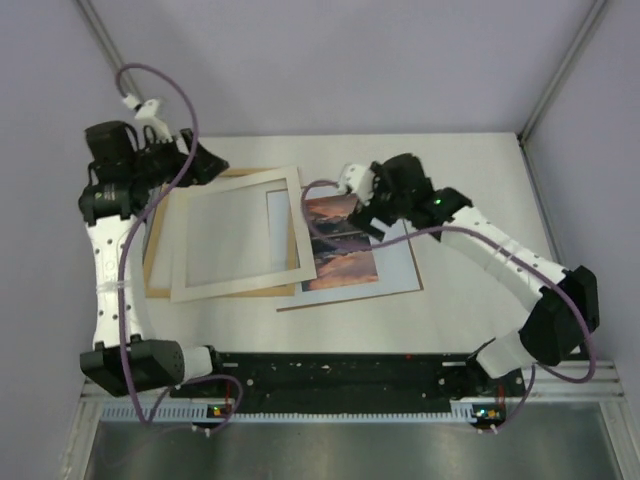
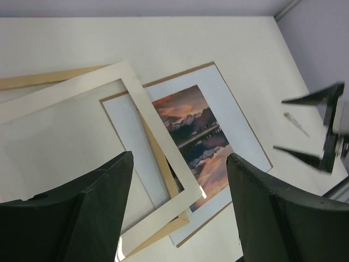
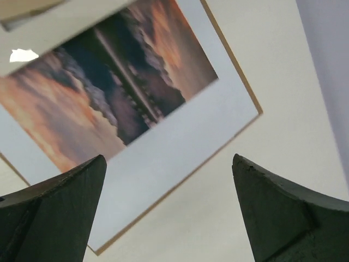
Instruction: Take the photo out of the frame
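The white frame [image 1: 300, 230] lies tilted over a wooden frame [image 1: 158, 240] on the left half of the table. To the right lies the photo [image 2: 194, 136], a sunset mountain print on a white sheet [image 3: 180, 153] with a brown-edged board, partly under the white frame's side. My left gripper [image 1: 205, 155] hangs open above the frames' upper left, nothing between its fingers. My right gripper [image 1: 365, 220] is open above the photo, also empty, blurred in the top view.
A small pale tool [image 2: 295, 124] lies on the right of the table [image 1: 470, 160]. The table's back and right are mostly bare. Walls border both sides.
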